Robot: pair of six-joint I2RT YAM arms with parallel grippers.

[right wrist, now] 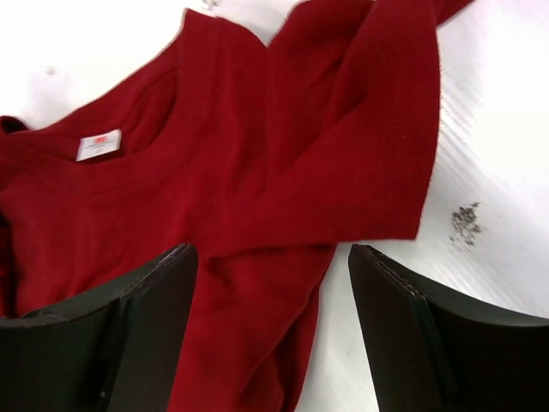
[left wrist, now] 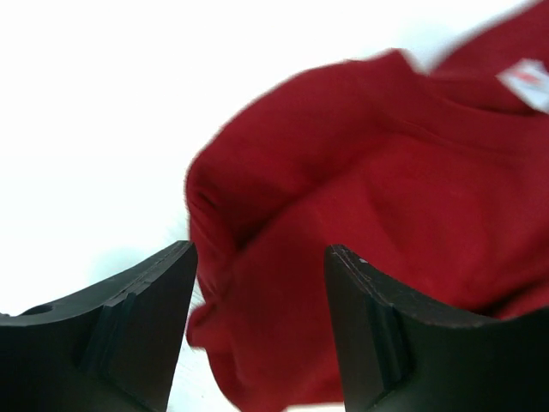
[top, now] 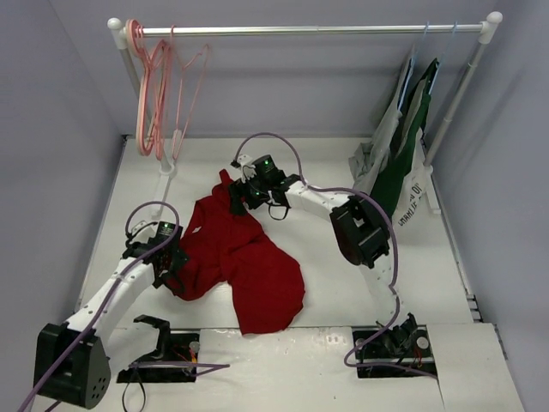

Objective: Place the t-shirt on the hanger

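The red t shirt [top: 257, 283] lies rumpled on the white floor board, a small label near its collar in the right wrist view. My left gripper [top: 171, 266] is open over the shirt's lower-left edge; its fingers frame a folded edge in the left wrist view [left wrist: 260, 275]. My right gripper [top: 240, 197] is open over the upper part of the shirt, above a folded flap in the right wrist view [right wrist: 273, 266]. Empty pink hangers [top: 150, 94] hang at the left of the rail.
The rail [top: 309, 30] spans the back. Grey and green garments [top: 403, 154] hang on blue hangers at the right. The board is clear right of the shirt and at the far left.
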